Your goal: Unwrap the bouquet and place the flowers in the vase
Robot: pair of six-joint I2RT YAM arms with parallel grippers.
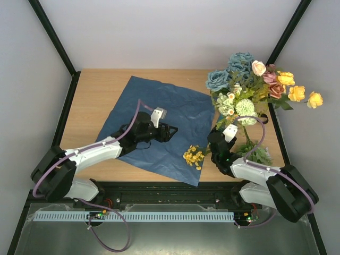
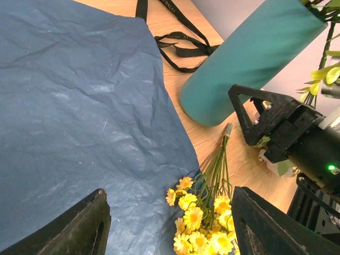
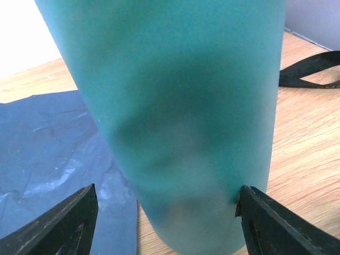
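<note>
The yellow daisies (image 1: 192, 155) lie at the right front edge of the blue cloth; in the left wrist view these daisies (image 2: 204, 241) point their stems toward the foot of the vase. That teal vase (image 2: 239, 69) stands on the table's right side, its top hidden from above by a large mixed bouquet (image 1: 247, 93). My left gripper (image 1: 171, 131) hangs over the cloth, open and empty, left of the daisies. My right gripper is open, and the vase (image 3: 180, 133) fills the view between and beyond its fingers.
The blue cloth (image 1: 154, 117) covers the middle of the wooden table. Beside the right arm lies leafy greenery (image 1: 259, 155) with pale flowers. A black ribbon (image 2: 183, 52) rests behind the vase. Bare table shows at the left.
</note>
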